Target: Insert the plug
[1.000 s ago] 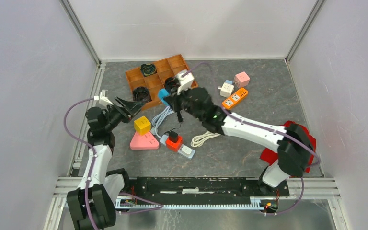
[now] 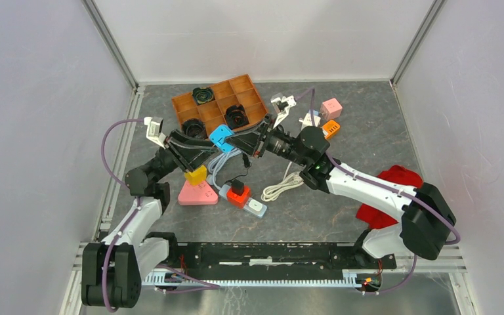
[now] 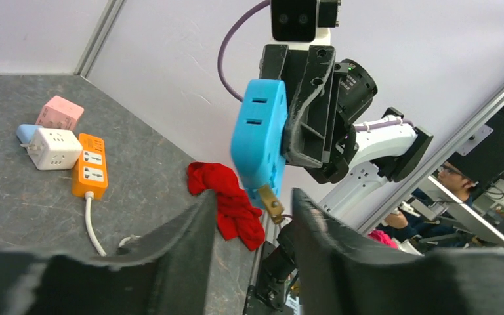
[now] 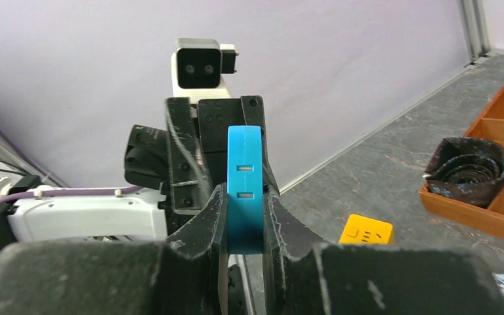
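A blue plug adapter (image 2: 221, 136) with slots and a brass prong is held up over the middle of the table in my right gripper, whose fingers are on either side of it. My left gripper is open, its fingers just short of the adapter's prong end in the left wrist view. In the top view the two grippers nearly meet.
Below are a yellow cube socket (image 2: 195, 176), a pink triangular socket (image 2: 193, 195), a red socket block (image 2: 239, 201) and coiled cables. An orange strip (image 3: 92, 164), white cube (image 3: 52, 147) and red cloth (image 2: 394, 193) lie rightward; a wooden tray (image 2: 226, 92) behind.
My left gripper has moved right and forward toward the adapter. My right arm has swung slightly right and toward the near side, still carrying the blue adapter.
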